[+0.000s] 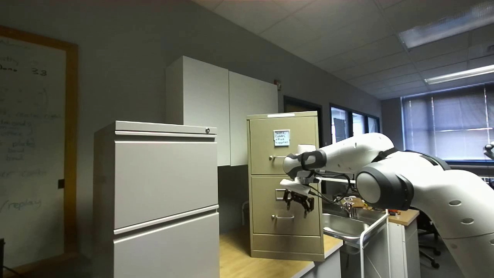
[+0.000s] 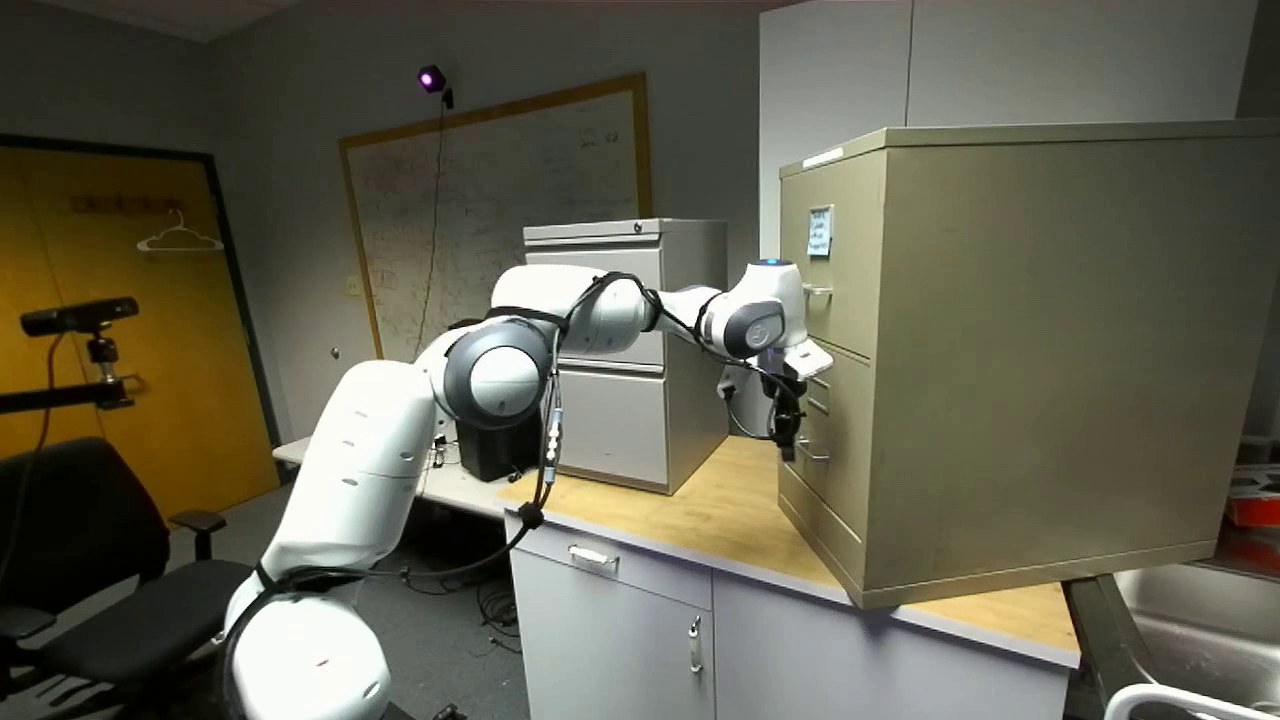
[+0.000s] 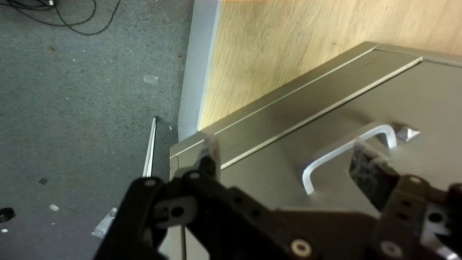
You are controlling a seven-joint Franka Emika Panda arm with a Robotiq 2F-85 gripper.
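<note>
My gripper point(image 1: 296, 211) hangs open, fingers downward, in front of the tan filing cabinet point(image 1: 264, 194). Its lower drawer point(image 1: 264, 224) is closed and has a silver bar handle point(image 1: 283, 217) close to the fingertips. The wrist view shows that handle point(image 3: 342, 149) lying within the span of my spread fingers, nearer the right finger point(image 3: 368, 173); nothing is gripped. Whether the right finger touches the handle is unclear. The closed upper drawer point(image 1: 264, 143) carries a blue-edged label point(image 1: 281, 138). From the side, the gripper point(image 2: 786, 456) appears close against the cabinet's front.
The cabinet stands on a wooden countertop point(image 2: 708, 504), close to the counter's edge. A grey filing cabinet point(image 2: 606, 420) stands farther left on the same counter. A sink point(image 1: 345, 225) lies to the right in exterior view 1. Cables run along my arm.
</note>
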